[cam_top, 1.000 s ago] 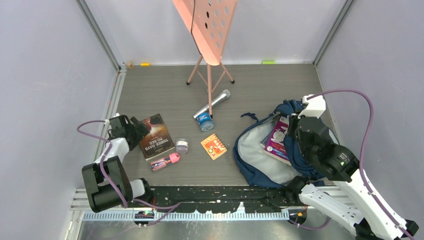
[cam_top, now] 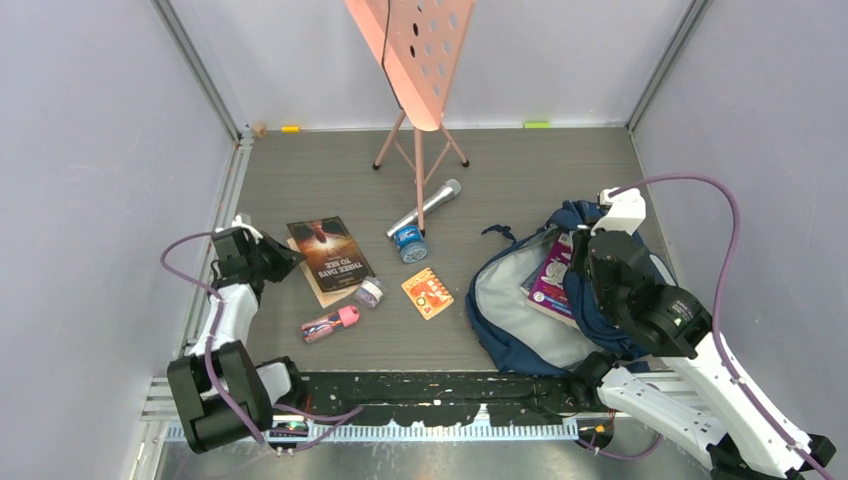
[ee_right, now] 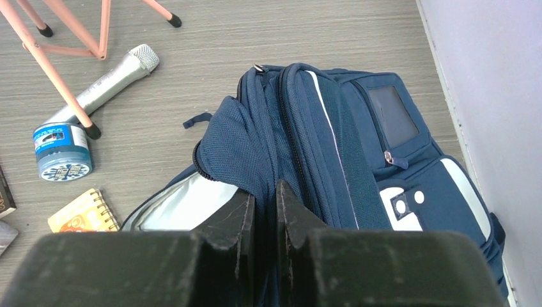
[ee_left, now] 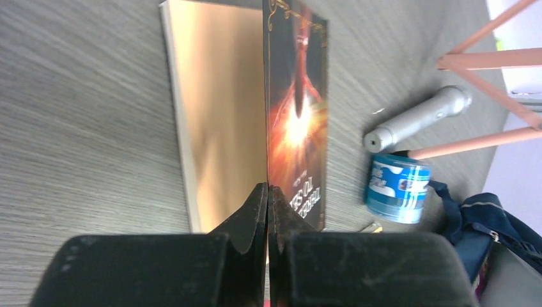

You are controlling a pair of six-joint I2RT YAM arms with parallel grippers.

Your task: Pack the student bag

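A book (cam_top: 332, 254) with its dark cover lifted off its beige pages lies on the left of the floor; my left gripper is shut on the dark cover's edge. The navy backpack (cam_top: 520, 340) lies open at right, holding a purple book (cam_top: 550, 285). My right gripper is closed around a fold of its fabric. A silver microphone (cam_top: 440, 195), blue jar (cam_top: 410, 246), small clear jar (cam_top: 369, 294), orange notepad (cam_top: 426, 294) and pink-capped tube (cam_top: 330, 322) lie loose between.
A pink stand (cam_top: 415, 60) stands at back centre, its legs over the microphone. White walls enclose both sides and the back. Bare floor is free at the back left and back right.
The dark book has shifted right and turned, its cover now raised, baring the beige pages beneath. My left gripper has moved slightly up and right in the top view. The right arm is nearly still.
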